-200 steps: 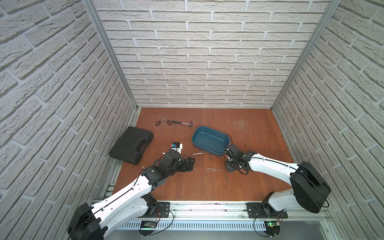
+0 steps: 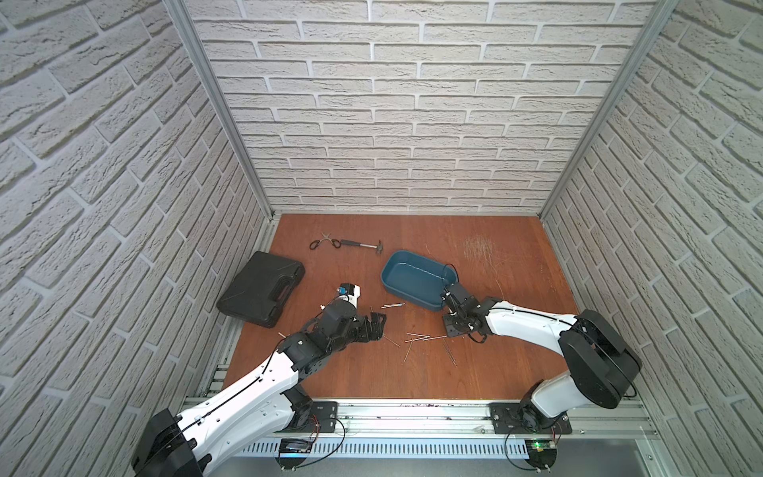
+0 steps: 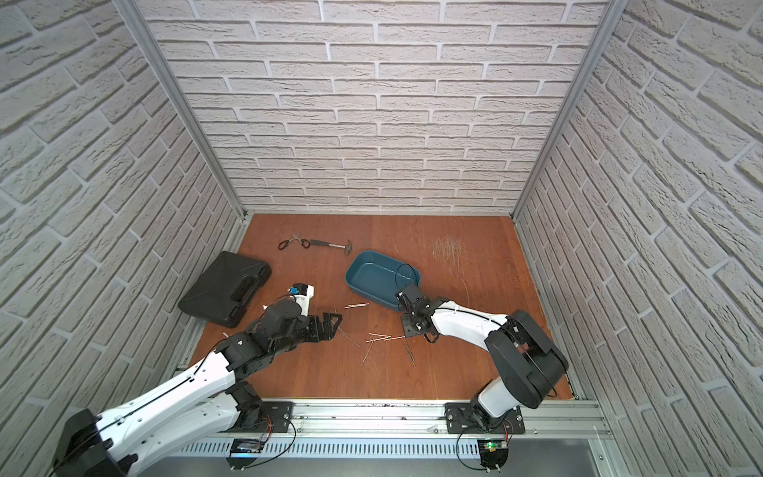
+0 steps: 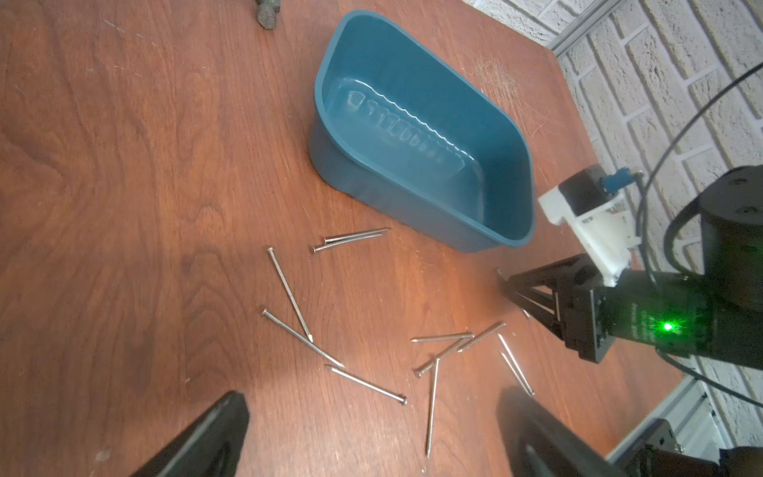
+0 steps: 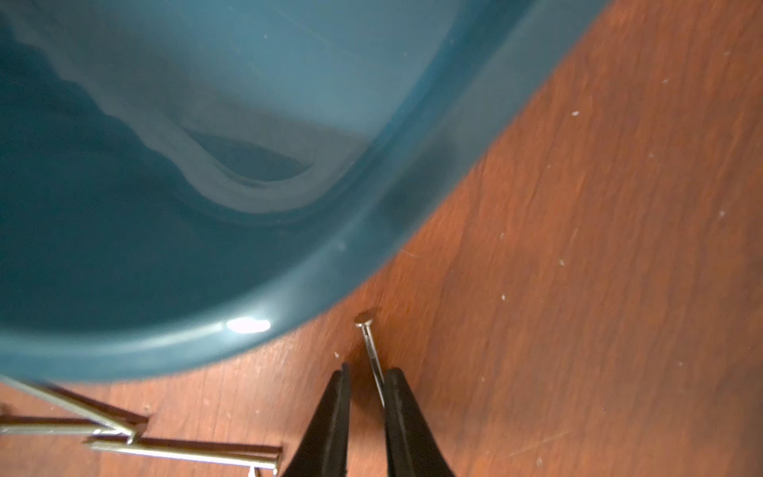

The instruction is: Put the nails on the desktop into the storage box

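Note:
The blue storage box (image 4: pixel 413 183) stands empty in the left wrist view. Several steel nails lie on the wooden desktop before it, including a pair (image 4: pixel 349 238) close to its wall and a crossed group (image 4: pixel 445 349). Beside the box's corner, my right gripper is low over the desk, its fingers apart with a narrow gap. One nail (image 5: pixel 369 342) shows its head beyond the fingertips; its shaft runs into the gap and disappears behind the right finger (image 5: pixel 407 433). My left gripper hangs wide open above other nails, holding nothing.
The box rim (image 5: pixel 341 270) is very near my right fingertips. A black case (image 2: pixel 260 287) sits at the left; scissors (image 2: pixel 325 241) and a hammer (image 2: pixel 361 244) lie at the back. The back right desktop is clear.
The right arm has shifted slightly left, its gripper staying close to the box corner. My left arm moved a touch to the left. The visible nails on the desk look unmoved.

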